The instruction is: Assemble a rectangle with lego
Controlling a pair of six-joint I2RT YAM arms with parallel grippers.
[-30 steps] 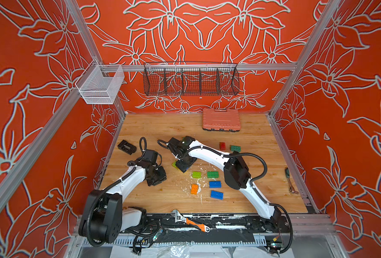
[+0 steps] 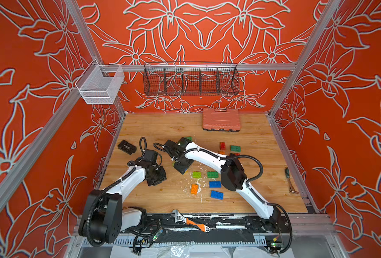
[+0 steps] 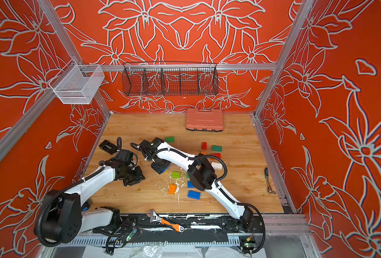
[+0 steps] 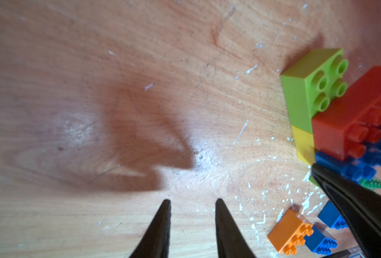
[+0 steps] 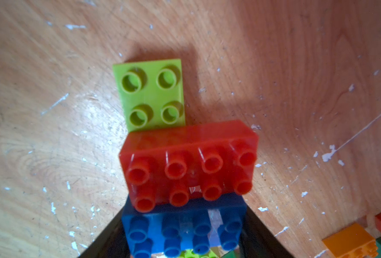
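In the right wrist view a lime brick lies flat with its studs up. A red brick sits higher, against its near edge and partly over it. Beside the red one is a blue brick, between the fingers of my right gripper, which is open around it. From the left wrist view a yellow brick shows low in this group, below the red brick. My left gripper stands open over bare wood, left of the group, nothing between its fingers. How firmly the bricks are joined cannot be seen.
Loose bricks lie to the right: lime, green, orange and two blue. A red brick and a green one lie farther back. A case is at the rear; the left back table has a black object on it.
My right gripper has shifted slightly left over the brick group, covering more of the lime brick. A green brick behind its arm has come into view. The left arm has stayed put.
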